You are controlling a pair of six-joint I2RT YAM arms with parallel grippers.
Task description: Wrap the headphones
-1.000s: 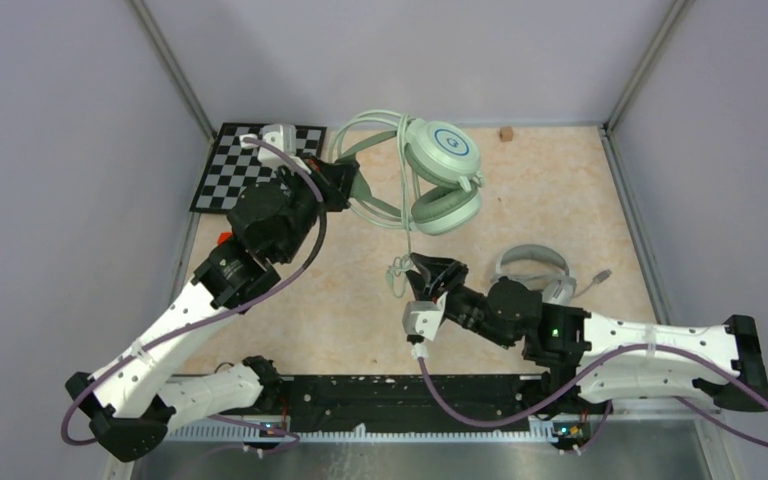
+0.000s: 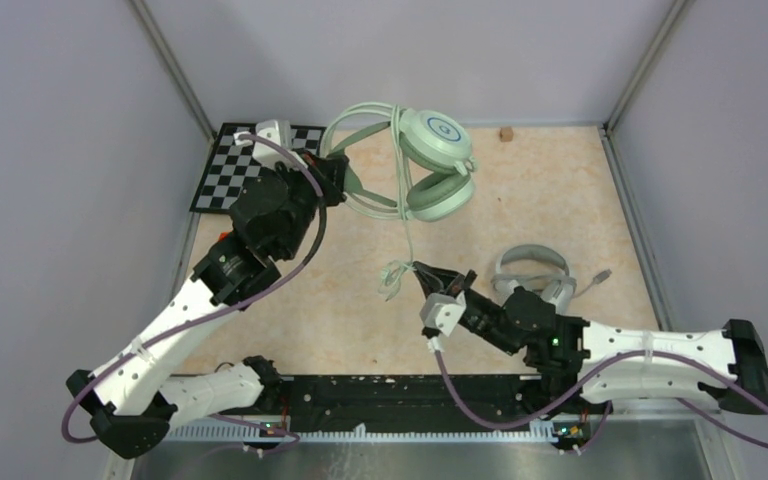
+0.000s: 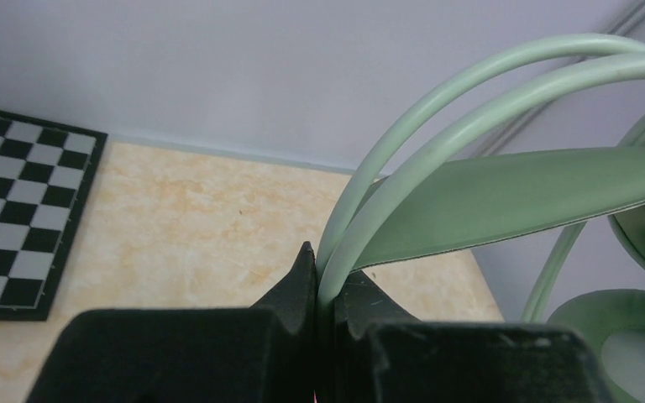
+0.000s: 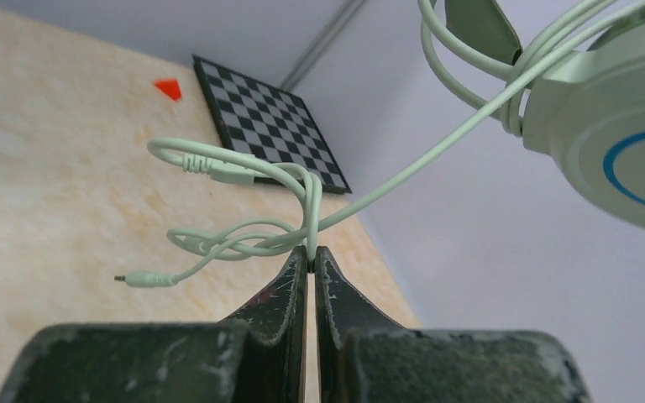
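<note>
Pale green headphones (image 2: 440, 140) hang in the air above the table, their headband (image 3: 504, 84) pinched by my left gripper (image 2: 340, 172), which is shut on it. Several turns of the green cable (image 2: 398, 150) run around the headphones beside the ear cups. From there a taut strand (image 4: 420, 164) leads down to my right gripper. That gripper is shut on the cable, with a loose bundle of loops hanging past the fingertips. The plug (image 4: 151, 279) on the cable's end sticks out free.
A second, grey pair of headphones (image 2: 532, 253) lies on the table at right. A checkered board (image 2: 230, 175) is at back left, and a small brown block (image 2: 506, 133) at the back. The middle of the table is clear.
My left gripper and the headphones have shifted slightly left and toward the back. My right gripper has moved a little to the right, still with the cable.
</note>
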